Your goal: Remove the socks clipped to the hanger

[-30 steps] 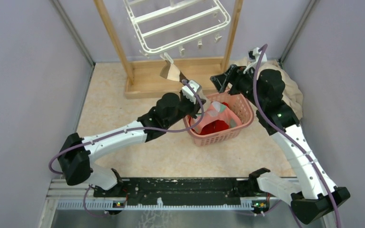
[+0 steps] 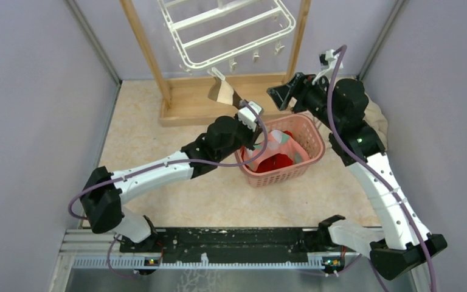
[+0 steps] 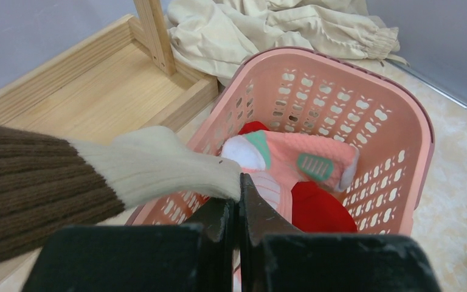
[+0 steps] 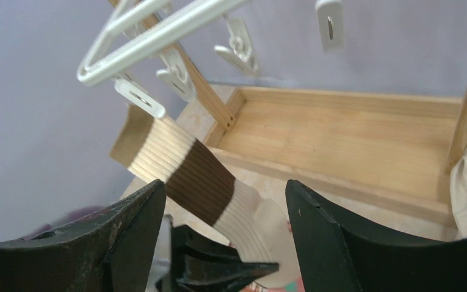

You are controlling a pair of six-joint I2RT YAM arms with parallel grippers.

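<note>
A ribbed sock (image 4: 205, 185), white and dark brown, hangs stretched from a white clip (image 4: 140, 97) on the hanger (image 2: 234, 48). Its white foot end (image 3: 182, 163) runs to the tips of my left gripper, which is shut on it above the basket. The sock is still pinched in the clip at its cuff. My right gripper stands open and empty, to the right of the sock in the top view. Other clips (image 4: 238, 47) along the hanger's near edge hold nothing.
The pink basket (image 2: 283, 177) holds a pink, white and green sock (image 3: 307, 155) and red cloth (image 3: 321, 210). Behind it lies a wooden tray frame (image 2: 219, 97). Cream fabric (image 3: 249, 27) is bunched at the back right. The floor at front left is clear.
My left gripper has shifted slightly to the right, holding the sock's end. The right gripper has moved a little toward the back. The basket has stayed in place.
</note>
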